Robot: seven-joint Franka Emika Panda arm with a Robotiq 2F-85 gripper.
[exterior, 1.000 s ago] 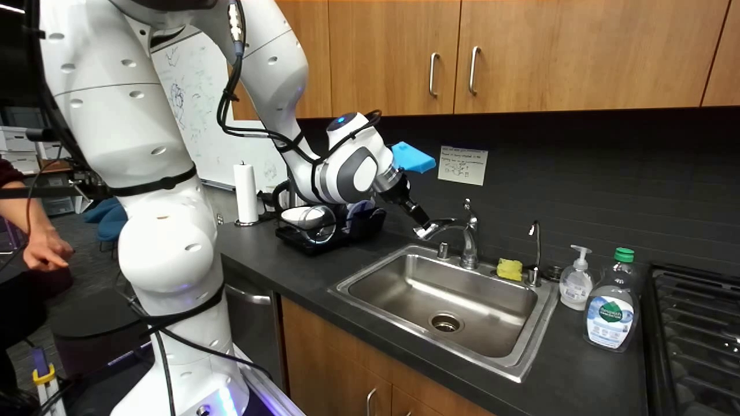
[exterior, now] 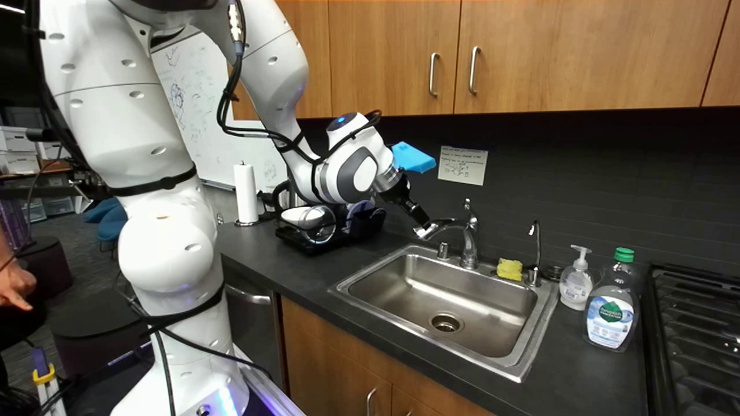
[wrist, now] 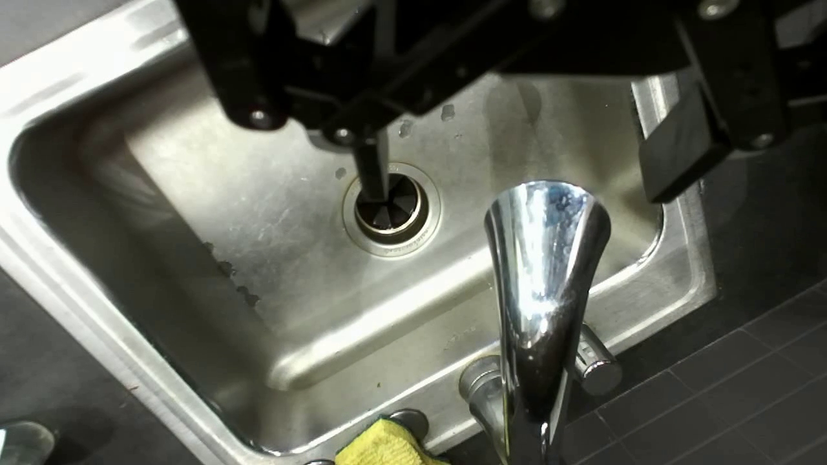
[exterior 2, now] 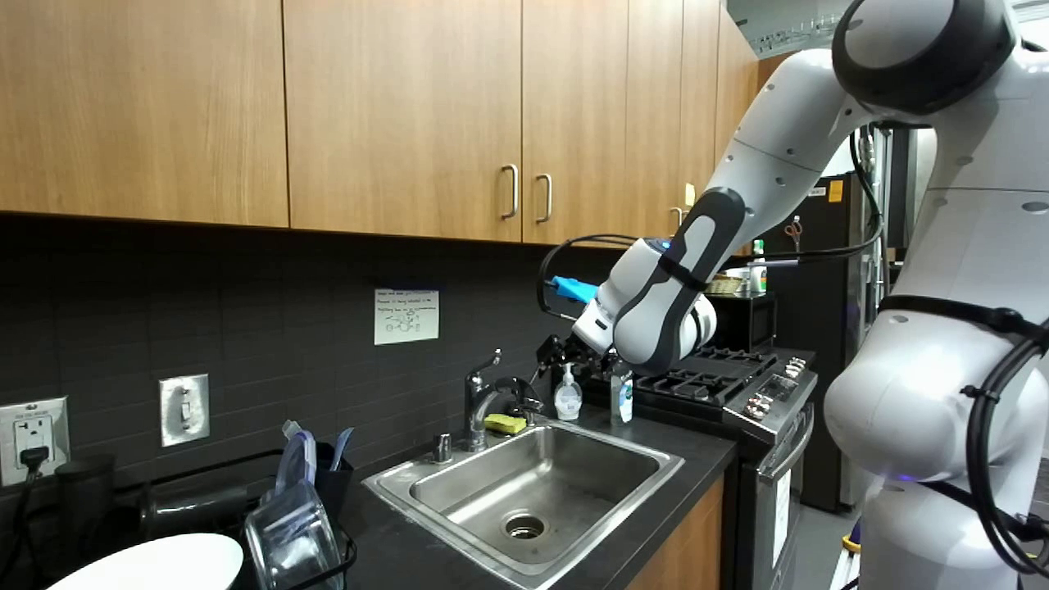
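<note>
My gripper stands open near the chrome faucet (wrist: 543,287). In the wrist view one finger (wrist: 373,166) is to the left of the spout's end and the other finger (wrist: 686,147) is to its right, both apart from it in the picture. Nothing is held between them. From exterior view 1 the gripper (exterior: 420,221) appears right at the end of the spout (exterior: 444,225); whether they touch cannot be told. The steel sink (exterior: 430,340) below is empty, with its drain (wrist: 391,209) uncovered.
A yellow sponge (exterior: 510,270) lies on the sink's back rim. Right of the sink stand a soap pump (exterior: 576,281) and a dish soap bottle (exterior: 611,312), then the stove (exterior: 700,333). A loaded dish rack (exterior: 326,232) is on the left. Upper cabinets (exterior: 388,55) hang above.
The arm and gripper look unmoved, as do the sink items. At the far left, a person's hand has shifted further left, partly out of view.
</note>
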